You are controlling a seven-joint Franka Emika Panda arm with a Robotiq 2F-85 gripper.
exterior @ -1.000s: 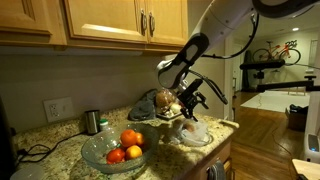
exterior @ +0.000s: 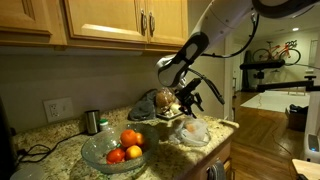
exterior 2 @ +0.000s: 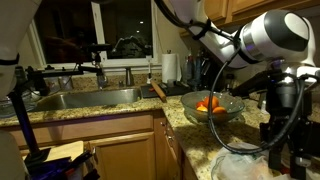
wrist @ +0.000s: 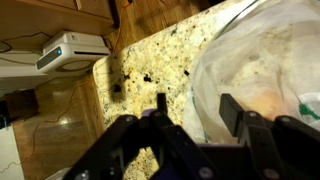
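A crumpled translucent plastic bag [wrist: 255, 65] lies on the speckled counter, with something pale orange showing through it. In exterior view 1 the same bag [exterior: 190, 132] rests near the counter's front edge, under the arm. My gripper is at the bag's edge, its two dark fingers apart and nothing visibly held between them. One finger is over bare counter, the other over the plastic. Whether either touches the bag cannot be told. A green bowl [exterior: 98, 151] of orange and red fruit [exterior: 129, 138] stands farther along the counter.
Beyond the counter's edge in the wrist view, a white device [wrist: 73, 50] sits lower down. Behind the bag, bagged items [exterior: 166, 98] stand near the wall. A metal canister [exterior: 92, 122] stands behind the bowl. The sink [exterior 2: 75, 98] is farther off.
Compared with a second ago, my gripper is slightly higher above the bag, and the bag's top looks lower. The bowl and its fruit have not moved.
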